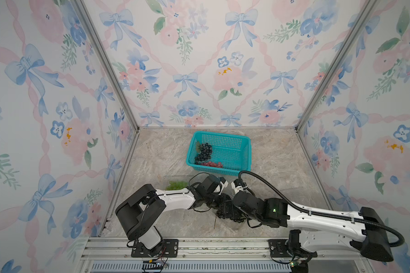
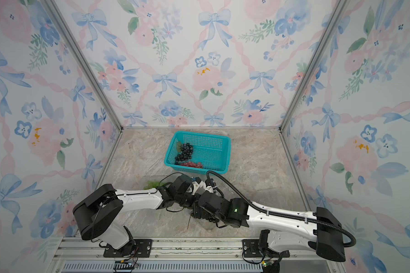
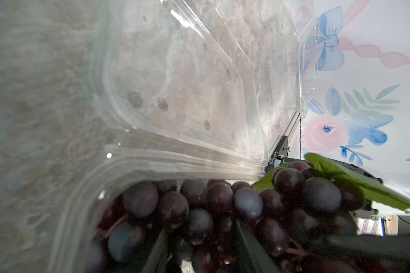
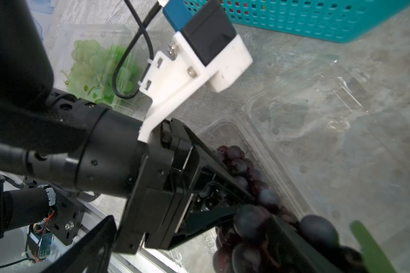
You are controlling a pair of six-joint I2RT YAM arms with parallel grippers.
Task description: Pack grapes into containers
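A bunch of dark purple grapes (image 3: pixel 196 195) with a green leaf (image 3: pixel 346 177) lies in a clear plastic container (image 3: pixel 123 163), whose clear lid (image 3: pixel 177 82) is folded open. My left gripper reaches down among these grapes, its two fingers apart with grapes showing between them. Wide open over the same bunch is my right gripper; one finger (image 4: pixel 296 245) rests among or just above the grapes, and the other is left of the left gripper's body. The arms hide most of this container from above. Green grapes (image 4: pixel 91 68) sit in another clear container at the left.
The teal basket (image 1: pixel 241 157) behind the arms holds black grapes (image 1: pixel 204 152) and red grapes (image 1: pixel 211 164) on its left side; its right half is empty. Both grippers are crowded close together. Bare table (image 1: pixel 278 154) shows right of the basket.
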